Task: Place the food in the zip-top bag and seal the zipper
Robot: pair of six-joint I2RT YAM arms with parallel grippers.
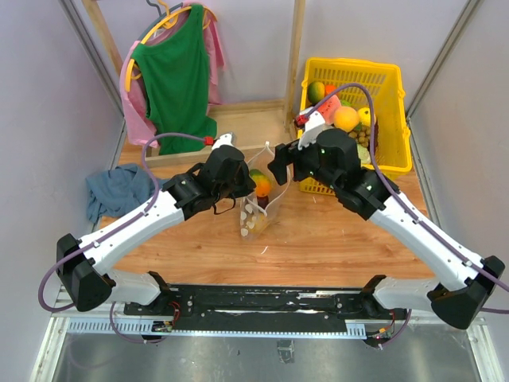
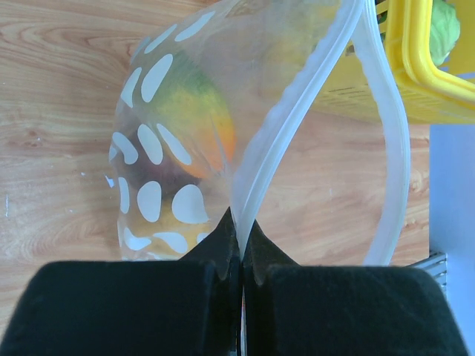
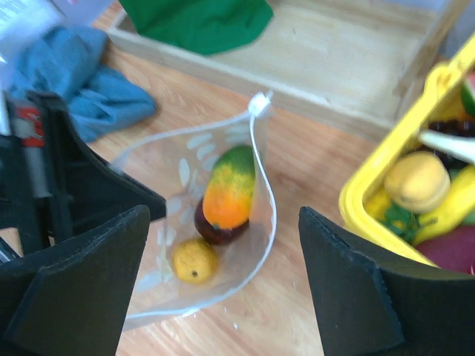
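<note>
The clear zip bag [image 1: 257,219] stands upright on the wood table, holding a green-orange mango [image 3: 227,194], a dark round item [image 3: 211,226] and a yellow item [image 3: 194,261]. My left gripper is shut on the bag's zip edge, seen in the left wrist view. My right gripper [image 1: 282,157] hangs above and right of the bag; in the right wrist view its fingers stand apart over the bag's open mouth, with nothing visible between them except the bag below.
The yellow basket [image 1: 386,87] of produce is at the back right. A blue cloth [image 1: 113,195] lies at left, and a wooden rack [image 3: 330,74] with hanging clothes is behind.
</note>
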